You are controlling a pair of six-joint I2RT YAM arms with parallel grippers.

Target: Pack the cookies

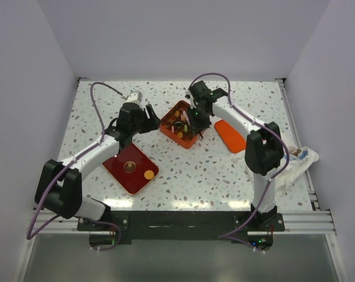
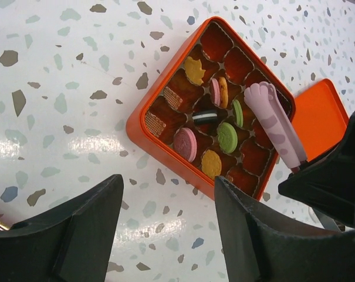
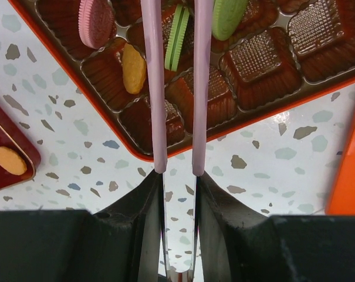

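Observation:
An orange box with a compartmented brown tray holds several cookies: two pink cookies, two green cookies, a dark cookie and yellow ones. My right gripper is over the box, holding a pair of tongs with long pink tips close together. My left gripper stands open to the box's left, with empty tabletop between its fingers.
A red tray with round cookies lies at front left. An orange lid lies right of the box, beside a white cloth. The front middle of the table is clear.

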